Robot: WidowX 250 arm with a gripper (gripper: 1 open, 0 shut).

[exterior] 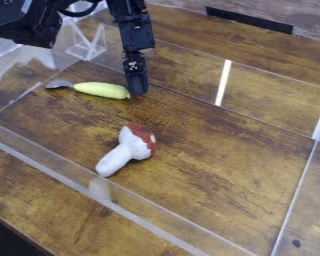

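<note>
In the camera view my black gripper (pixel 136 78) points down at the upper middle, its fingertips just beside the right end of a pale yellow-green elongated object (pixel 100 89) with a grey tip on its left. The fingers look apart, with nothing visible held between them, though they are dark and small. Lower in the middle lies a white object with a red, speckled head (pixel 127 149), resting on the wooden surface.
Clear plastic walls (pixel 314 180) enclose the wooden work area (pixel 230 170), which is bare across its right half. A white strip (pixel 224 83) stands out toward the back. A dark edge (pixel 256 20) runs along the top right.
</note>
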